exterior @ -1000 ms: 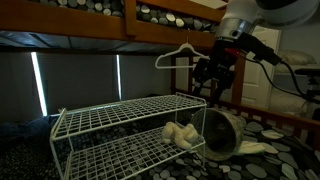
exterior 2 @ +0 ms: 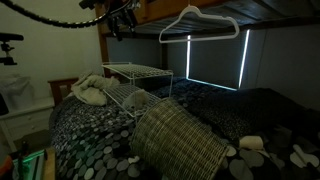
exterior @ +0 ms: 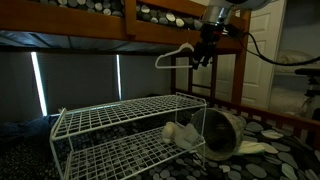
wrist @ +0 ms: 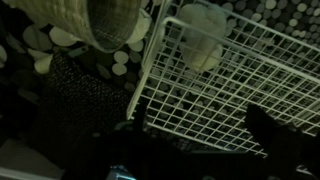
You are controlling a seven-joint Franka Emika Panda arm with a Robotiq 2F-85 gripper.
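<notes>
My gripper point(exterior: 203, 62) hangs in the air above the right end of a white two-tier wire rack point(exterior: 115, 114). In the wrist view the gripper stands open, with dark fingers point(wrist: 262, 125) spread wide and nothing between them. Below it, the rack point(wrist: 190, 110) shows as a wire grid. A pale soft-looking item point(exterior: 180, 133) rests on the lower tier; from above, this item point(wrist: 203, 35) shows through the wires. A wicker basket point(exterior 2: 180, 140) lies tipped on its side beside the rack. From the bunk rail hangs a white hanger point(exterior 2: 199, 27), apart from the gripper.
A wooden bunk rail point(exterior: 130, 25) runs overhead near the arm. Crumpled pale cloth point(exterior 2: 93, 90) lies beyond the rack. Dark bedding with round grey spots point(exterior 2: 95, 140) covers the surface. The rack's top tier point(exterior 2: 137, 70) is empty.
My arm has risen and drawn away from the exterior camera, so the gripper is higher above the rack. The rack, basket and hanger look unmoved.
</notes>
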